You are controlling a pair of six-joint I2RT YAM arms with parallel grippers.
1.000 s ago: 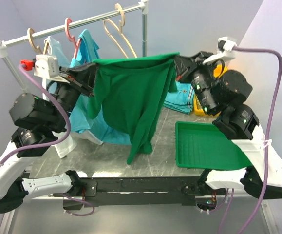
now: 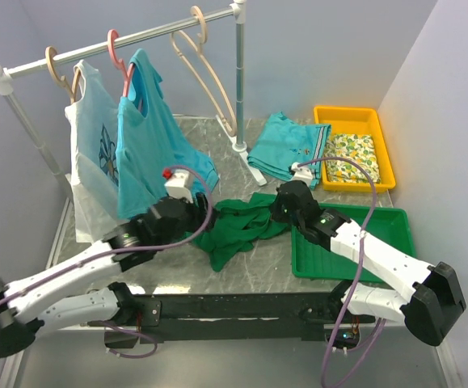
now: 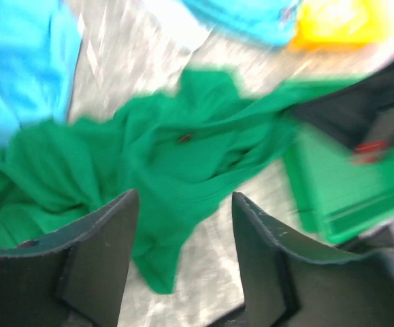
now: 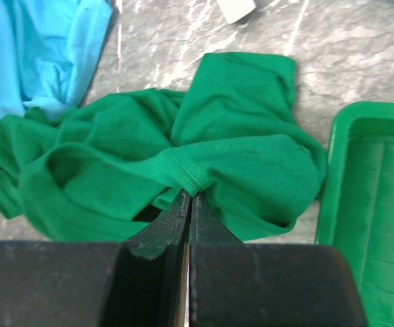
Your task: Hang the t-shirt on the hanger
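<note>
A green t-shirt (image 2: 242,226) lies crumpled on the grey table between my two arms; in the left wrist view the shirt (image 3: 176,153) spreads below parted fingers. My left gripper is part open with no cloth between its fingertips. My right gripper is shut on a ribbed edge of the green t-shirt (image 4: 251,174), near the shirt's right end. Behind, an empty beige hanger (image 2: 209,77) hangs on the rack's rail (image 2: 145,34) near its right post.
A white shirt (image 2: 88,153) and a blue shirt (image 2: 149,137) hang at the left of the rack. Folded blue cloth (image 2: 282,145) lies at the back, beside a yellow basket (image 2: 322,117). An empty green tray (image 2: 355,271) stands under my right arm.
The shirt was held up and stretched between both grippers; both arms came down and it now lies on the table. My left gripper has let go of it.
</note>
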